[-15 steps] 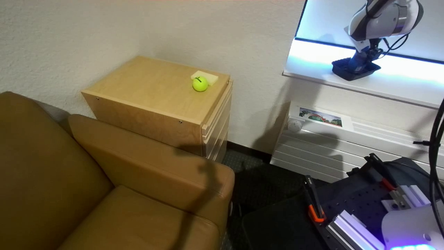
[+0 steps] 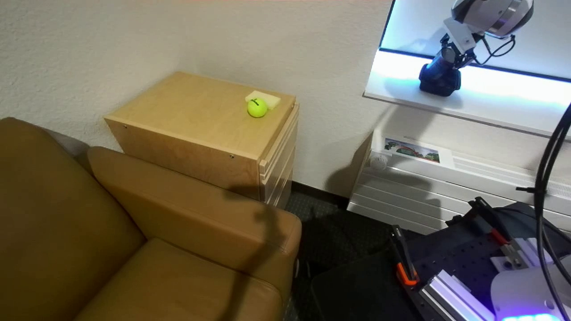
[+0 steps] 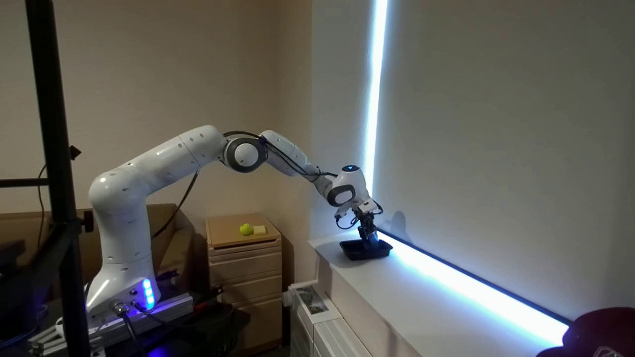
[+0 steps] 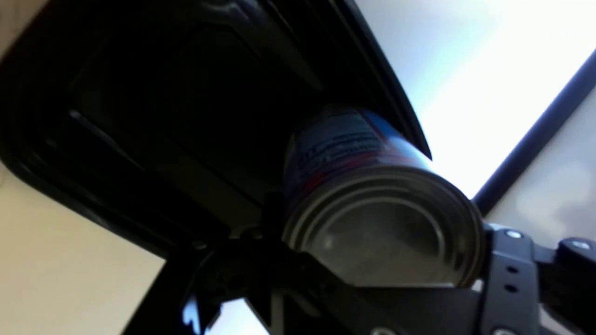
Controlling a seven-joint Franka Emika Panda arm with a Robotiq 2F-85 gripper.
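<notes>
A metal can (image 4: 346,148) with a blue and red printed label stands tilted inside a black tray (image 4: 167,111), near one of its walls. My gripper has a finger on each side of the can's round metal end and looks shut on it. Part of the can is hidden in the dark of the tray. From the second exterior view, the gripper (image 3: 367,229) points down into the tray (image 3: 357,255) on the white windowsill. In the first exterior view, the tray (image 2: 440,87) sits near the sill's left end.
A radiator (image 2: 391,198) stands below the sill. A wooden cabinet (image 2: 198,112) carries a yellow-green ball (image 2: 257,108) and a pale yellow sponge-like block (image 2: 271,100). A dark red object (image 3: 601,336) lies at the near right. Much of the sill is clear.
The arm's end and the can have moved left in the first exterior view. The tray has shifted left with them and turned, showing a narrower side.
</notes>
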